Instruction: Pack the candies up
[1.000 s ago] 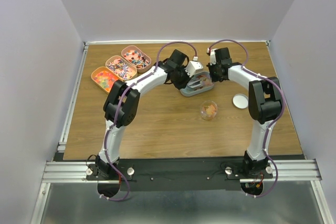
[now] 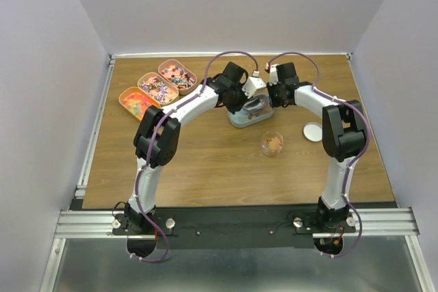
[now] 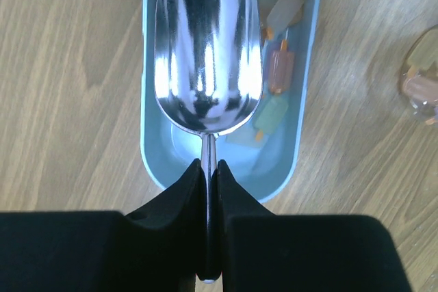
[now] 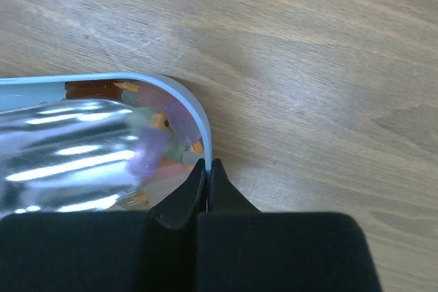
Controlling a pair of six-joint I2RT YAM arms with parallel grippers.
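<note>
A metal scoop [image 3: 205,52] is held by its thin handle in my left gripper, its bowl over the blue tray [image 3: 152,135]. Candies in brown, green and purple [image 3: 279,70] lie inside that tray, some hidden beneath the scoop. In the right wrist view purple candy [image 4: 149,152] shows at the scoop's front end, blurred. My right gripper is shut on the tray's end rim [image 4: 198,111]. From above, the left gripper [image 2: 239,106] is at the tray's left side and the right gripper [image 2: 274,102] at its right end.
Three orange and pink trays of candies [image 2: 137,102] stand at the back left. In front of the blue tray is a clear round container with candies [image 2: 272,143]. A white lid [image 2: 313,132] lies to the right. The table's front left [image 2: 198,176] is bare.
The blue tray and right gripper have shifted slightly left and forward, toward the table's front. The left gripper has stayed nearly in place with the scoop.
</note>
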